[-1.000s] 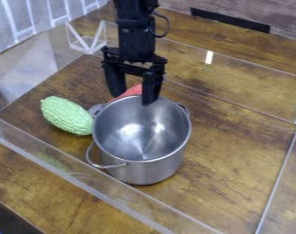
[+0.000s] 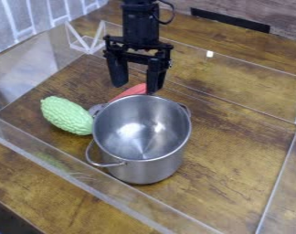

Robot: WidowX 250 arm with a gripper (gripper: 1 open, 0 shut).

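My gripper (image 2: 137,79) hangs open in the upper middle of the camera view, above and behind a red object (image 2: 131,93), with nothing seen between its fingers. The red object lies partly hidden behind a large empty steel pot (image 2: 143,137) with side handles. A pale green, bumpy object (image 2: 68,115), shaped like a corn cob or a vegetable, lies left of the pot.
The pot and objects rest on a wooden surface (image 2: 230,155). Clear plastic walls or edges cross the left, front and right. The right half and the back of the surface are clear.
My gripper has moved up and back, away from the pot and the red object. The pot and the other objects have not visibly moved.
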